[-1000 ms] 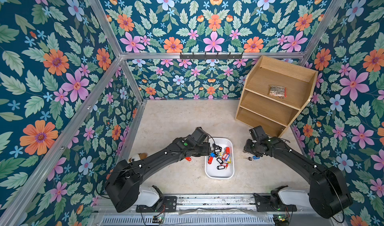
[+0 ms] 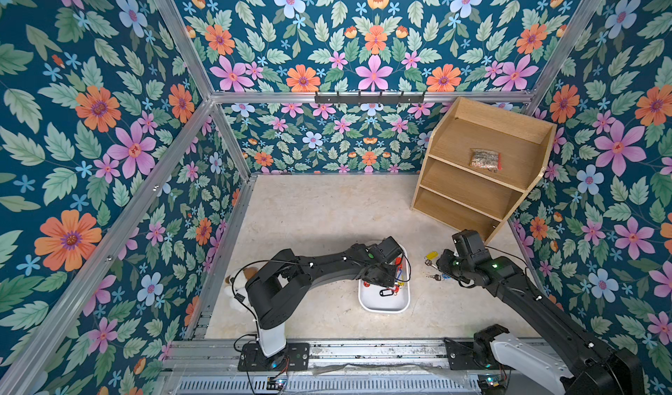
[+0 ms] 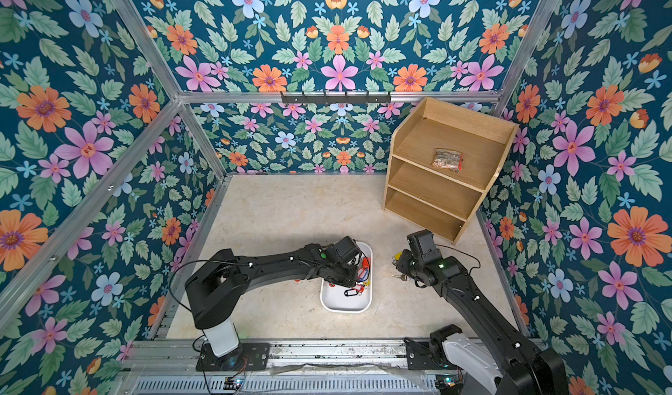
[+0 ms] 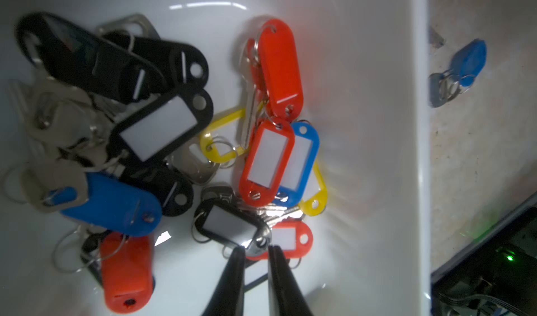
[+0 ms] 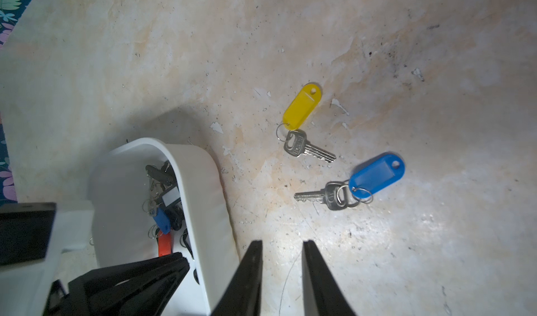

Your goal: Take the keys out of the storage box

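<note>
The white storage box (image 4: 416, 148) holds several keys with tags: red (image 4: 282, 64), blue (image 4: 109, 204), yellow (image 4: 223, 131) and black (image 4: 159, 128). Over it hangs my left gripper, fingers narrowly apart, tips overlapping the lower end of a black-framed tag (image 4: 229, 223). Whether they grip it is unclear. On the table right of the box lie a key with a yellow tag (image 5: 302, 106) and a key with a blue tag (image 5: 377, 175). My right gripper is above the table near these two, its fingers apart and nothing between them.
A wooden shelf (image 2: 483, 139) stands at the back right with a bagged item (image 2: 485, 159) on it. Left of the box, the left arm reaches across the table. Behind the box, the table (image 2: 329, 206) is bare.
My left gripper has moved right, from the box's left edge to over its contents. The right gripper has shifted slightly right, uncovering the yellow-tagged key. Both loose keys stay put.
</note>
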